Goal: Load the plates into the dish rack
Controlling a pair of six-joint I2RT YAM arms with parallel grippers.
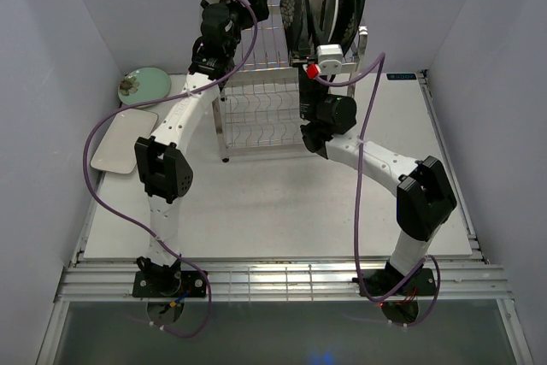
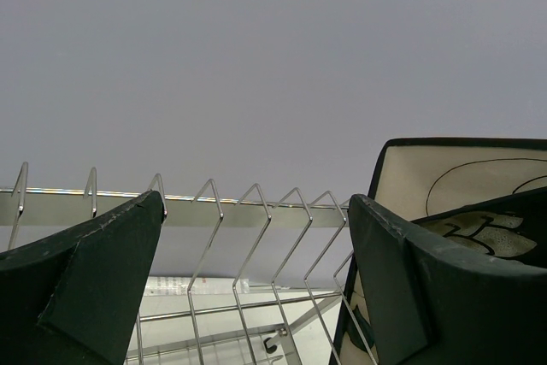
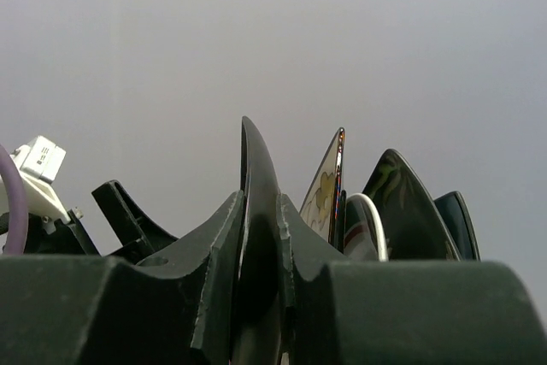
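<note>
Several plates (image 1: pixel 346 2) stand upright in the top tier's right end of the wire dish rack (image 1: pixel 256 138). My right gripper (image 1: pixel 303 61) is at the near edge of the leftmost dark plate (image 1: pixel 295 8), shut on it; in the right wrist view that plate (image 3: pixel 258 177) rises between the fingers. My left gripper (image 1: pixel 254 4) is open over the rack's left part; in the left wrist view empty wire slots (image 2: pixel 214 220) show between its fingers, with a dark-rimmed plate (image 2: pixel 453 168) to the right.
A green plate (image 1: pixel 145 84) and a pale square plate (image 1: pixel 124 139) lie on the table at left. The table's front (image 1: pixel 282 211) and right side are clear; grey walls enclose it on the sides and back.
</note>
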